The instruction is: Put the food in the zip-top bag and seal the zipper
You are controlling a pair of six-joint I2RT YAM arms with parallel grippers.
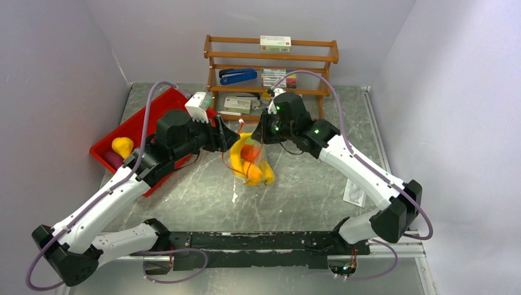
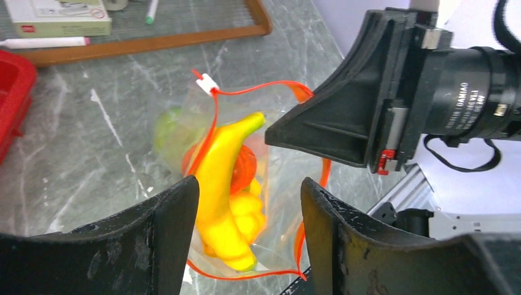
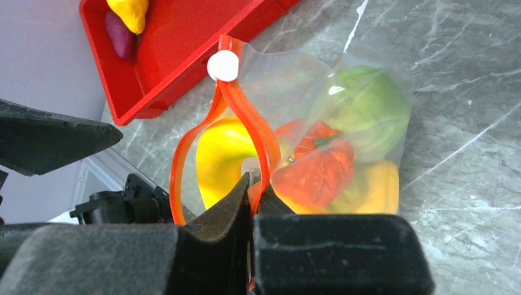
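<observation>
The clear zip top bag (image 3: 295,67) stands on the table with its orange-edged mouth gaping. Inside are a banana (image 2: 216,190), a red tomato-like piece (image 3: 316,166), a green round piece (image 3: 372,114) and yellow-orange food (image 2: 247,215). The white slider (image 3: 223,66) sits at one corner of the zip. My right gripper is shut on the orange zip edge, a thin strip of it showing at the fingertips. Beside the mouth, my left gripper has its fingers apart, with nothing gripped; the bag lies beyond them in the left wrist view.
A red bin (image 1: 161,106) at the left holds a yellow pear-like piece (image 1: 122,147) and a purple one (image 1: 114,160). Behind the bag stands a wooden rack (image 1: 270,55) with boxes and a blue stapler. The table in front of the bag is clear.
</observation>
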